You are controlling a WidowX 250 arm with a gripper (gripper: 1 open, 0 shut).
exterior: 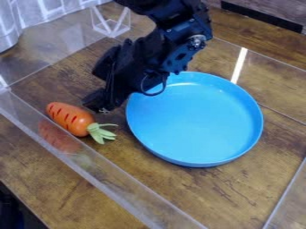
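Note:
An orange toy carrot (72, 119) with dark slits and pale green leaves lies on the wooden surface at the left, its leaves pointing toward the front right. The black gripper (116, 89) is low, just behind the carrot and beside the left rim of the blue plate (195, 121). It stands open, apart from the carrot; its fingertips are partly hard to make out against the dark body.
A clear plastic wall runs diagonally along the front left, close to the carrot. A white object (14, 18) is at the back left corner. The wood right of and in front of the plate is clear.

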